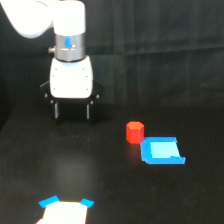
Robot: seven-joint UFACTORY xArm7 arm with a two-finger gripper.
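My gripper point(72, 110) hangs at the upper left of the camera view, over the dark table. Its two thin fingers stand wide apart and nothing shows between them. To its right and nearer the camera is a small red block point(135, 132) with a roughly hexagonal outline, clear of the fingers. Just beyond the block's lower right lies a pale square point(164, 150) edged with blue tape.
Another pale patch point(65, 213) with pieces of blue tape at its corners is cut off by the bottom edge of the view. Bare dark table fills the middle and the right front. A dark curtain point(160, 50) hangs behind.
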